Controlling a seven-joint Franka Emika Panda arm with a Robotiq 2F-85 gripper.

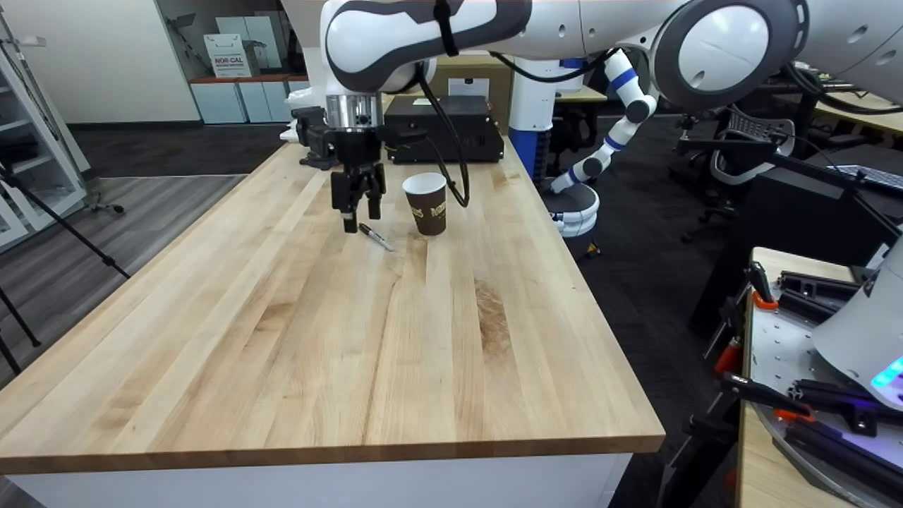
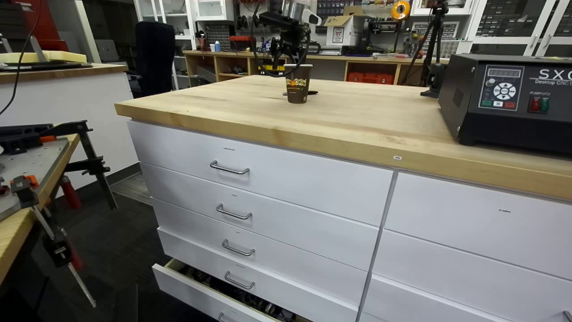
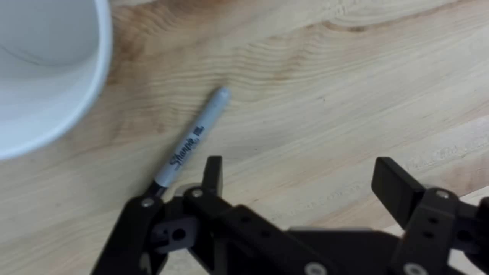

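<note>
A grey Sharpie marker [image 3: 192,139] with a black cap lies flat on the wooden table, left of my gripper in the wrist view; its cap end is partly hidden by the left finger. Wide apart, the two fingers have only bare wood showing between them. Exterior view 1 has the gripper [image 1: 362,224] low over the table, close to the cap end of the marker [image 1: 376,237]. The brown paper cup [image 1: 427,212] stands upright to the right of both, and its white rim [image 3: 104,50] fills the wrist view's upper left corner.
Behind the cup sits a black control box [image 1: 461,127], with a dark vise [image 1: 314,148] to its left, partly covered by the arm. The wooden table [image 1: 338,355] is clear across its near part. A black cable [image 1: 457,161] loops down near the cup.
</note>
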